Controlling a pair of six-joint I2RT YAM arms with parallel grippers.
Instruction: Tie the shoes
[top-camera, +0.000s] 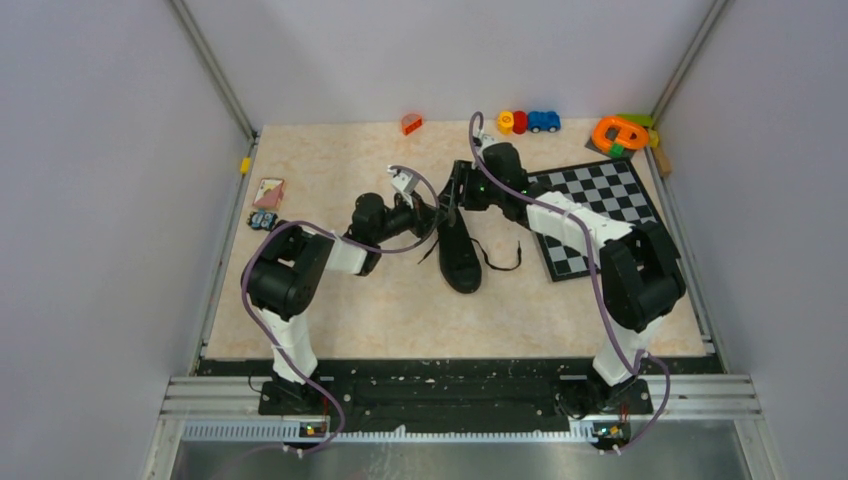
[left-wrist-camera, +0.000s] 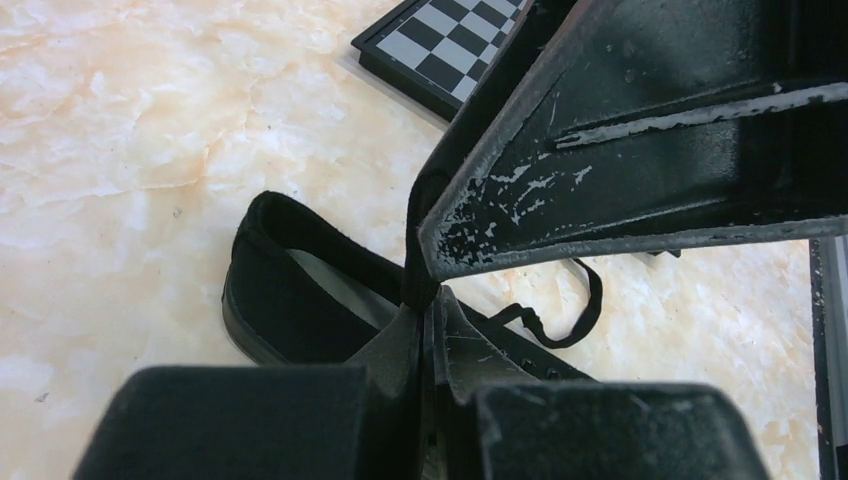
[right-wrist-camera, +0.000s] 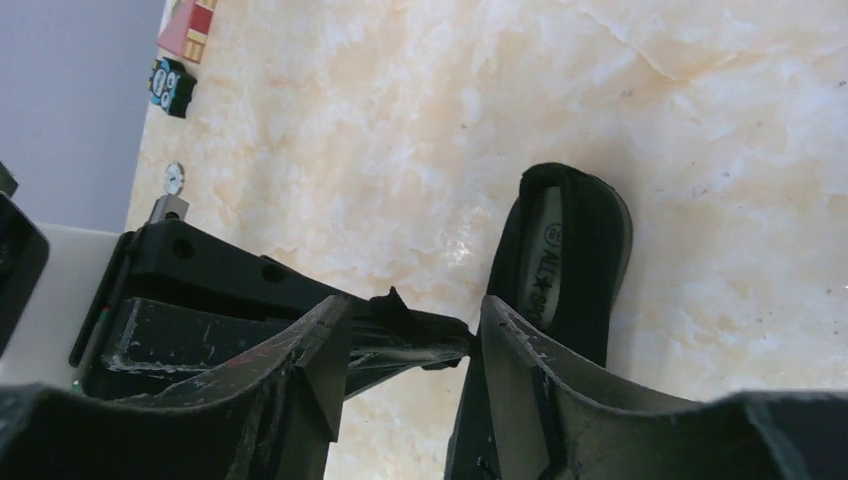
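Observation:
A black shoe (top-camera: 460, 262) lies mid-table with its laces (top-camera: 506, 266) loose on both sides; the right wrist view shows its heel and insole (right-wrist-camera: 540, 260). My left gripper is shut over the shoe, with a black strap or lace (left-wrist-camera: 420, 240) rising from its tips; whether that is pinched is hard to tell. My right gripper stands open above the shoe beside the left one, close to its fingertips. Its housing fills the upper right of the left wrist view.
A chessboard (top-camera: 597, 195) lies to the right under my right arm. Blocks and toys (top-camera: 542, 120) sit along the back edge, small items (top-camera: 270, 194) at the left edge. The front of the table is clear.

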